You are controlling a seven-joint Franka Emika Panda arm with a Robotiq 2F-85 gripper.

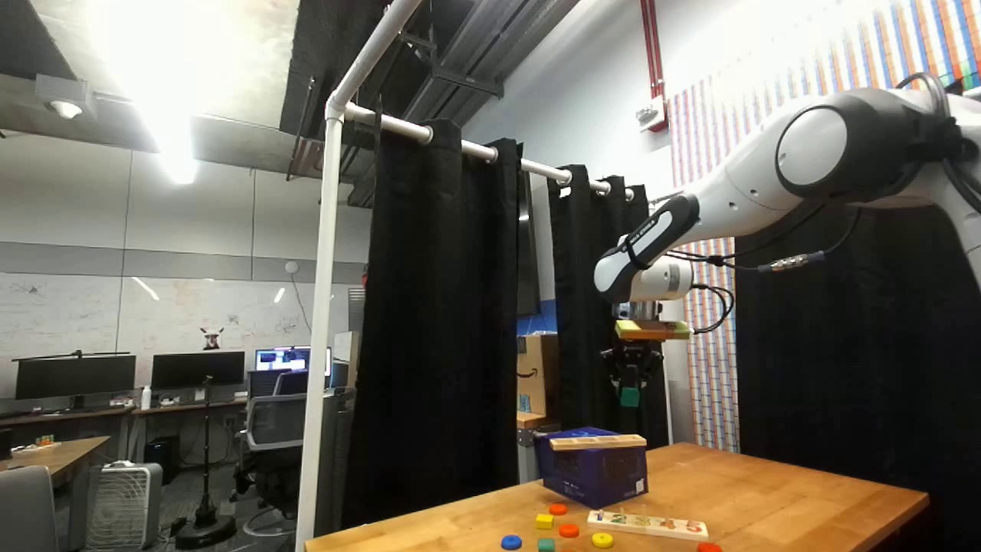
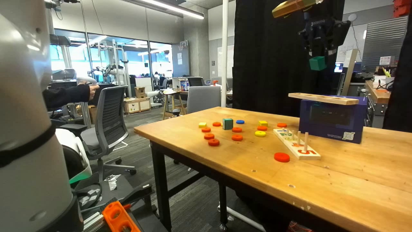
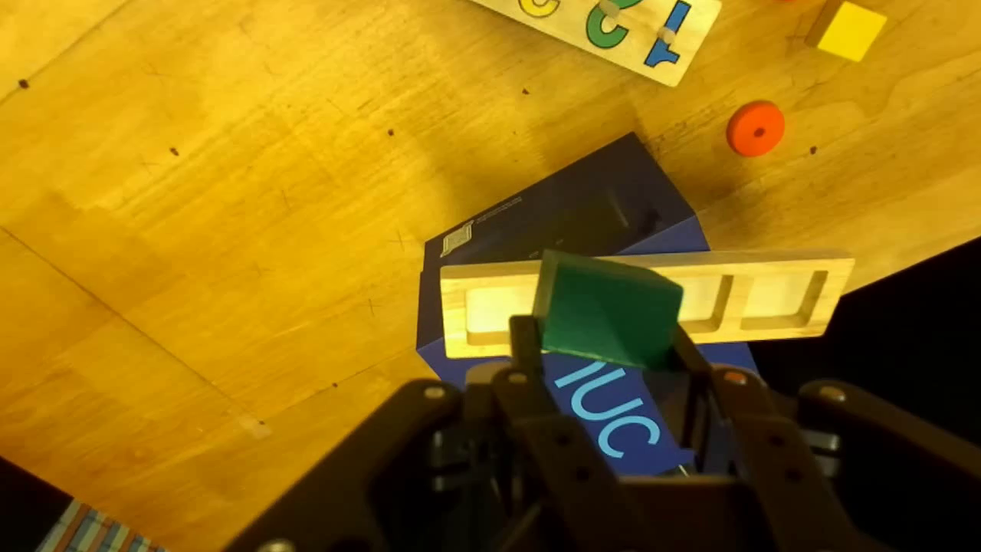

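A green block (image 3: 611, 311) is pinched between the fingertips of my gripper (image 2: 319, 54), which is shut on it. In exterior view 1 the block (image 1: 630, 396) hangs well above the box. Beneath it, a wooden tray (image 3: 768, 294) with square recesses lies across the top of a dark blue box (image 2: 331, 120). From the wrist view, the block covers the middle part of the tray, so the recesses there are hidden. The leftmost recess and those at the right look empty. A clear gap of air separates block and tray in exterior view 2.
A numbered peg board (image 2: 295, 143) lies on the wooden table (image 2: 347, 174) beside the box. Several orange rings, a yellow ring (image 2: 260, 133), a blue ring (image 2: 240, 121), yellow blocks and another green block (image 2: 228, 124) are scattered nearby. The table's near right part is clear.
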